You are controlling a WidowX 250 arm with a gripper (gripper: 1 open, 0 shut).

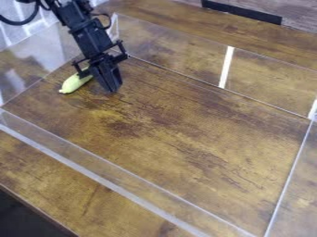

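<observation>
A pale green elongated object (73, 82) lies on the wooden surface near the upper left corner of the clear-walled enclosure. My black gripper (107, 83) is low at its right, over the wood. Its fingertips are small and dark in this view, and whether anything is between them is hard to make out. Part of the green object's upper end is behind the gripper.
Clear low walls (228, 67) border the wooden floor (186, 139) on all sides, with white tape on the back wall. The middle and right of the floor are empty. A dark strip (242, 11) lies beyond the back wall.
</observation>
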